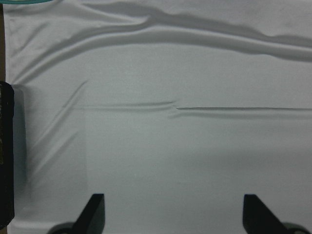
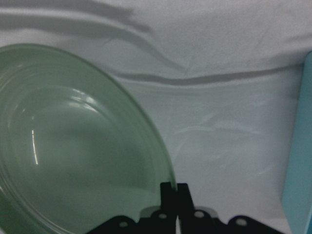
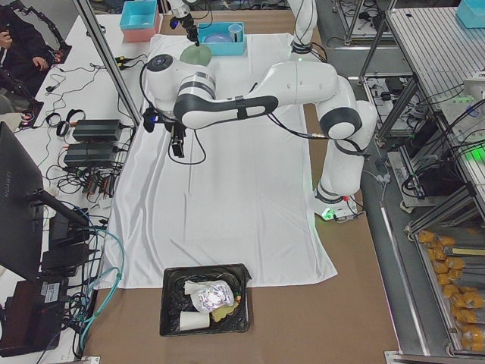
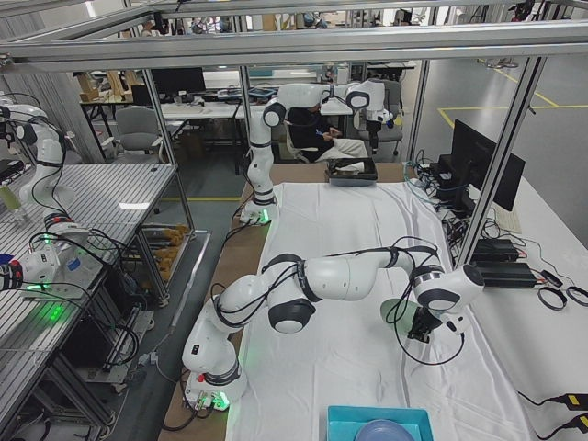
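My right gripper is shut on the rim of a green plate [image 2: 73, 141], which it holds at the far end of the cloth, beside a blue bin [image 4: 378, 412]. In the camera left view the plate [image 3: 195, 54] is partly behind the near arm. My left gripper stands open over bare white cloth [image 1: 170, 146], its fingers apart with nothing between them.
A black lined bin [image 3: 170, 299] with wrapped items and a white cup sits at the near end. The blue bin holds a purple bowl [image 3: 217, 38] and a cup [image 3: 235, 32]. Cables, boxes and a monitor crowd the side table. Mid-cloth is clear.
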